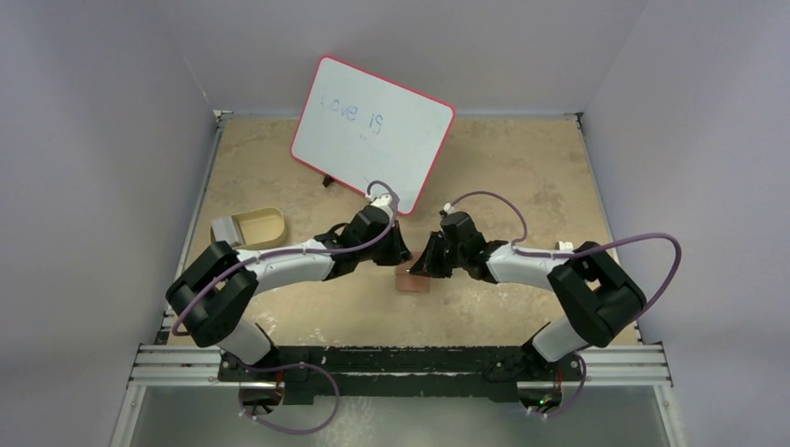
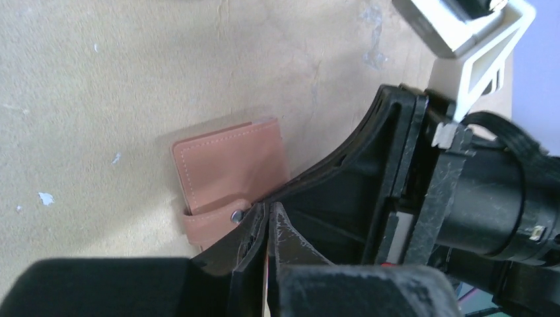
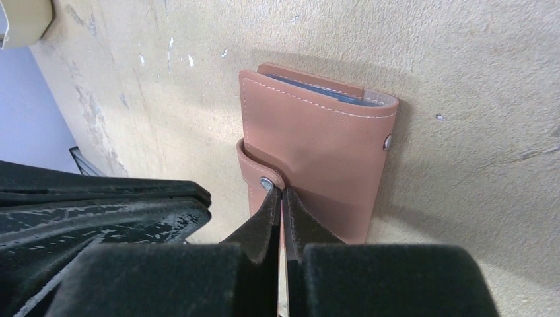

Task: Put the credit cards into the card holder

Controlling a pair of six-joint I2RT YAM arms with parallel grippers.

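Observation:
The pinkish-brown card holder [image 1: 413,283] lies on the table between my two arms, strap folded over its face. In the right wrist view, a dark blue edge [image 3: 323,90] shows between the leather layers of the holder [image 3: 317,152]; whether it is a card or lining I cannot tell. My right gripper is shut, its tips at the strap's end beside the metal snap [image 3: 266,183]. Nothing clearly shows between them. My left gripper is also shut and empty, close over the holder [image 2: 231,165]. No loose cards are visible.
At the left of the table is a yellowish tray [image 1: 263,226] with a grey-white item [image 1: 224,232] at its edge. A red-framed whiteboard [image 1: 377,130] stands behind the arms. Bare table lies in front of the holder, and a small white item sits at the far right.

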